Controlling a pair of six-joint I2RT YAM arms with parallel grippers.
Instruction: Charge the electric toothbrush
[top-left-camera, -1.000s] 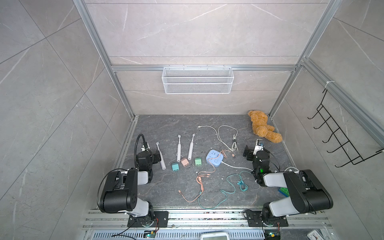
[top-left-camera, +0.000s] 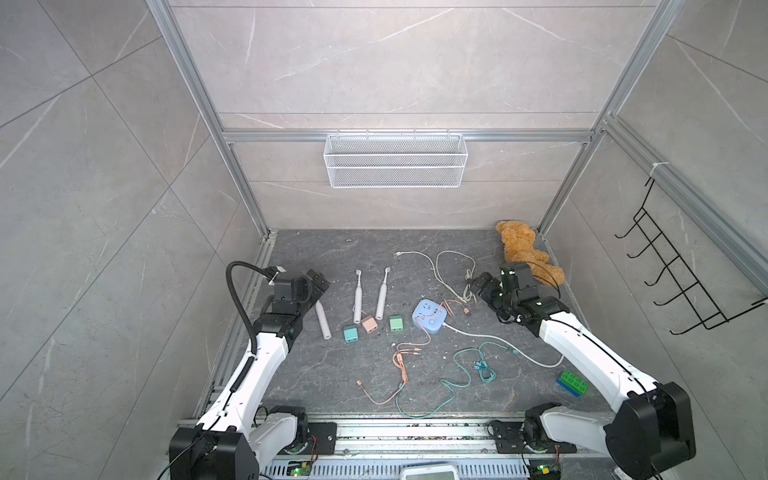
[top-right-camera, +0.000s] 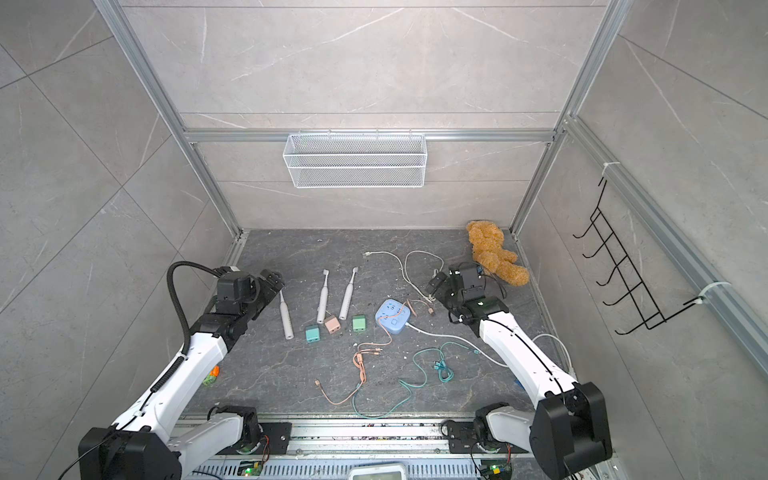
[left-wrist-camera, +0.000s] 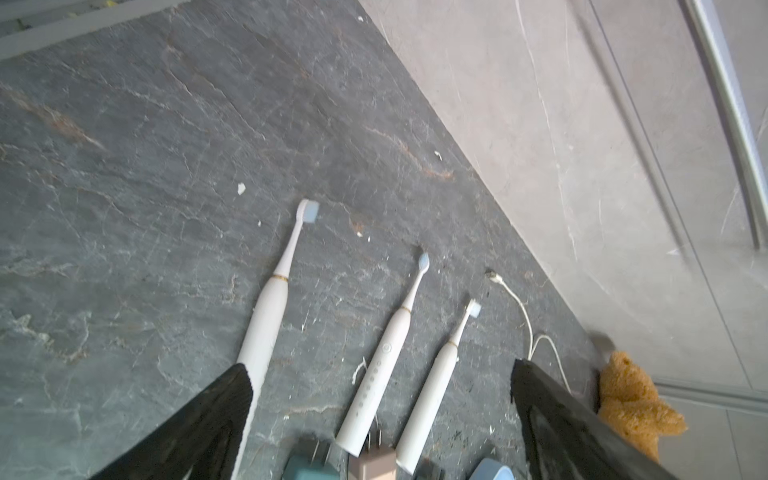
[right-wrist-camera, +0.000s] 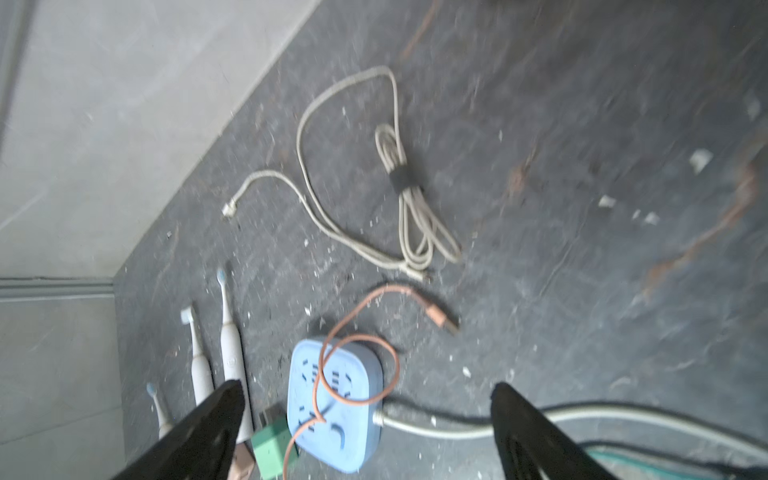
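Note:
Three white electric toothbrushes lie on the left half of the table: left (left-wrist-camera: 261, 327), middle (left-wrist-camera: 378, 371), right (left-wrist-camera: 432, 389). My left gripper (top-left-camera: 313, 288) hangs open above the leftmost one. A blue power strip (right-wrist-camera: 334, 408) sits at centre right, an orange cable across it. Small charger blocks in teal (top-left-camera: 351, 334), pink (top-left-camera: 369, 324) and green (top-left-camera: 396, 323) lie below the brushes. Beyond the strip, my right gripper (top-left-camera: 481, 285) is open above a bundled white cable (right-wrist-camera: 416, 224).
A teddy bear (top-right-camera: 497, 252) sits at the back right. Orange (top-left-camera: 401, 368) and teal (top-left-camera: 452, 388) cables lie across the front. A wire basket (top-left-camera: 395, 160) hangs on the back wall, a black hook rack (top-left-camera: 688, 292) on the right wall.
Both arms have unfolded forward. The left gripper has risen over the left of the table; the right one has swung left from near the teddy toward the white cable.

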